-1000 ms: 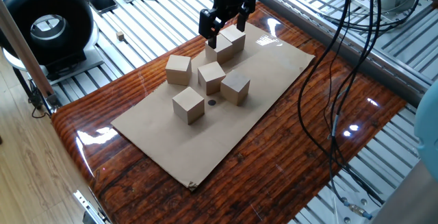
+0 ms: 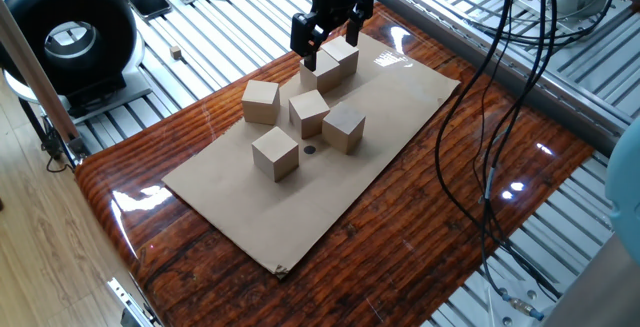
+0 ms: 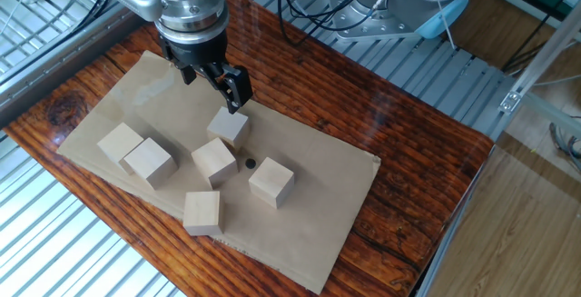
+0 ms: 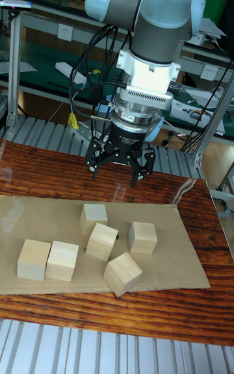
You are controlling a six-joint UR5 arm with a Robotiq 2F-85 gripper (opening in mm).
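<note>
Several plain wooden cubes rest on a flat cardboard sheet (image 2: 255, 227). Two of them, a far cube (image 3: 119, 143) and its neighbour cube (image 3: 151, 163), sit side by side, touching or nearly so. The others stand apart: a greyish cube (image 2: 344, 128), a middle cube (image 3: 215, 161), a cube by the sheet's long edge (image 3: 202, 212) and a cube (image 2: 276, 154) beside a dark round spot. Above the sheet hangs my black gripper (image 4: 115, 174), pointing down. Its fingers (image 4: 95, 173) are spread wide, nothing is between them, and it touches no cube.
Glossy brown wood (image 3: 399, 206) surrounds the sheet, clear of objects. Black cables (image 2: 488, 157) hang at the table's right side in exterior view 1. A tiny wooden block (image 2: 176, 53) lies on the slatted metal surface near a large black ring (image 2: 72, 37).
</note>
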